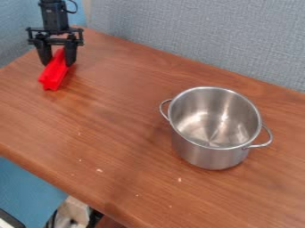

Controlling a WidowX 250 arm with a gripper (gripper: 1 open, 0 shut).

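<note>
My black gripper (57, 55) is at the upper left, low over the back left of the wooden table, shut on a bright red object (53, 76). The red object is elongated and slanted, its lower end on or close to the tabletop; its upper part is partly hidden between my fingers.
A steel pot (212, 142) with two side handles stands empty on the right half of the table. The middle and front of the tabletop are clear. A grey padded wall (202, 36) runs behind; the table's left edge drops to a blue surface.
</note>
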